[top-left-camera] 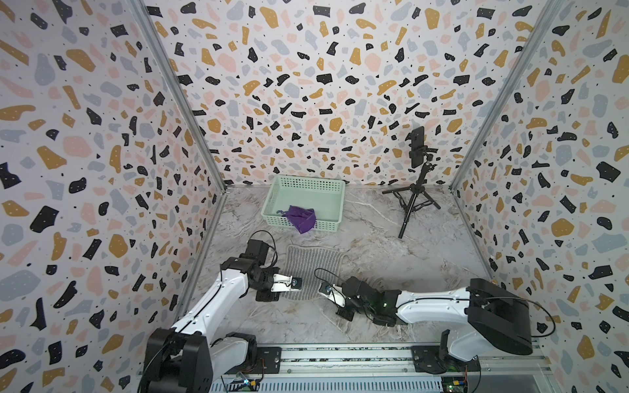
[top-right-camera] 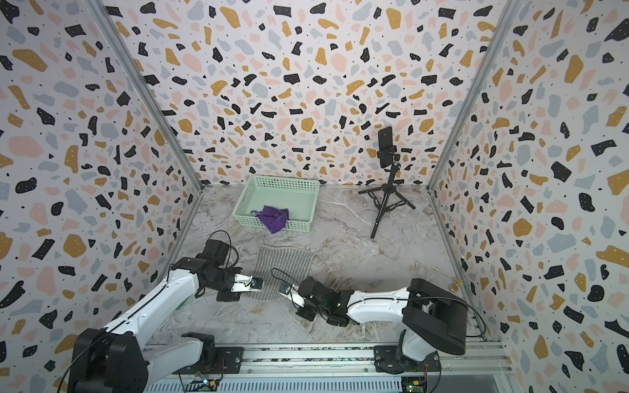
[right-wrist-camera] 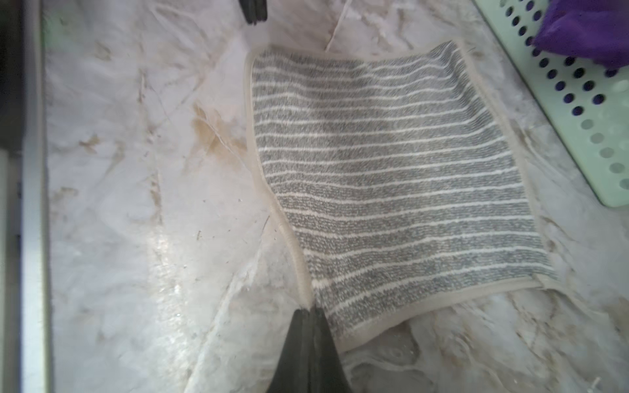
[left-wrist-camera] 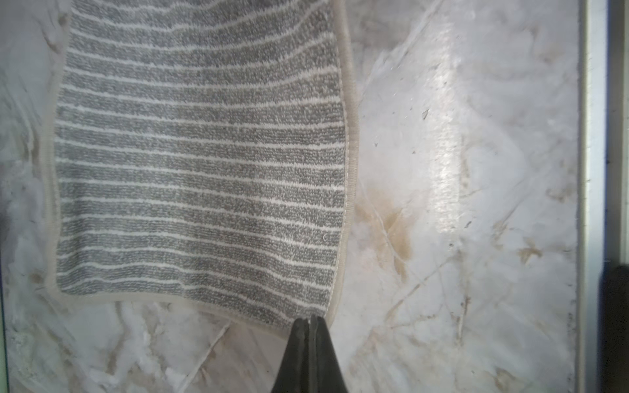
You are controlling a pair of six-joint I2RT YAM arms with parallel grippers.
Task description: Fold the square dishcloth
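Note:
A grey dishcloth with white stripes and a beige hem [left-wrist-camera: 203, 177] lies spread out on the marble tabletop. In the right wrist view, my right gripper is shut on one near corner of the dishcloth [right-wrist-camera: 399, 170], and the hem is drawn up towards the fingertips. My left gripper is shut with nothing between its fingers. Its tips overlap the other near corner in its own wrist view, but from the right wrist view they stand a little apart from that corner, which is loose. In the top left view the arms partly cover the dishcloth [top-left-camera: 308, 262].
Behind the dishcloth stands a pale green basket [top-left-camera: 337, 219] with a purple cloth [top-left-camera: 300, 218] hanging over its front rim. A black tripod with a phone [top-left-camera: 417, 157] stands at the back right. Bare tabletop [top-left-camera: 406, 262] lies to the right.

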